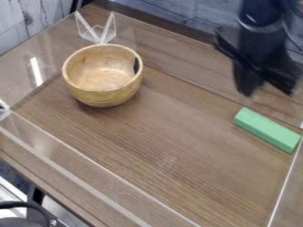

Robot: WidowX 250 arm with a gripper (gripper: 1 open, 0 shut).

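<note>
The gripper (pixel 243 66) is a dark, blurred shape at the upper right, raised above the table (pixel 142 160); its fingers look close together, though blur hides detail. A green block (pixel 267 129) lies on the right side of the table, below and apart from the gripper. A wooden bowl (pixel 103 91) sits on the left half of the table.
A clear plastic or wire-like piece stands at the back left, behind the bowl. The middle and front of the table are bare. A dark cable or fitting lies at the bottom left corner.
</note>
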